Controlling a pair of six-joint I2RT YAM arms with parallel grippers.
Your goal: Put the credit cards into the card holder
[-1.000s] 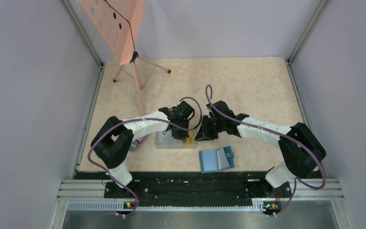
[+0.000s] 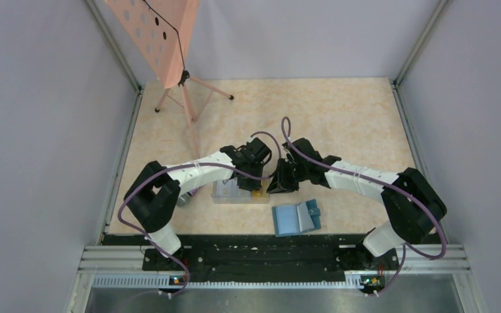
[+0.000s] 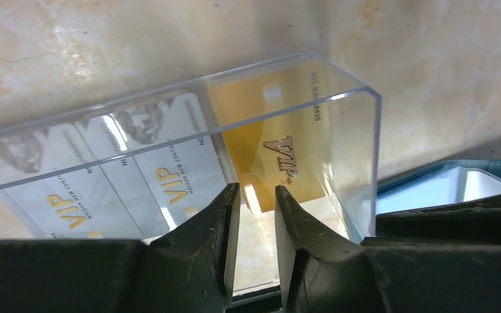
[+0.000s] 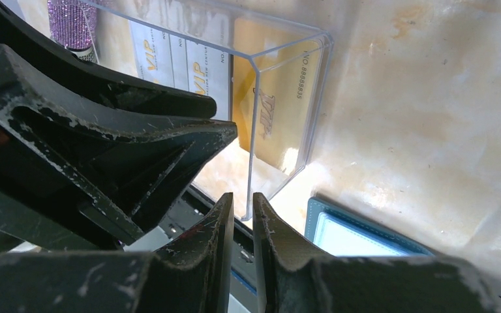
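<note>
Inside a clear box (image 3: 376, 163) lie a gold VIP card (image 3: 303, 137) at the right end and silver-white VIP cards (image 3: 192, 186) to its left. My left gripper stands open above the box, its fingertips in front of the gold card's near edge in the left wrist view, with nothing between them. At the box's right end is my right gripper, its fingers a narrow gap apart. The box's near right corner shows in that gap; contact cannot be made out. A blue card holder (image 2: 287, 220) lies spread at the front, pale inside.
A glittery purple item (image 4: 70, 25) lies left of the box. Behind it stands a pink tripod (image 2: 190, 114). The two grippers are close together over the box's right end. The table (image 2: 352, 117) is bare at the back and right.
The left gripper has shifted slightly right over the box, toward the gold card's end. Right arm, box and blue holder show no clear movement.
</note>
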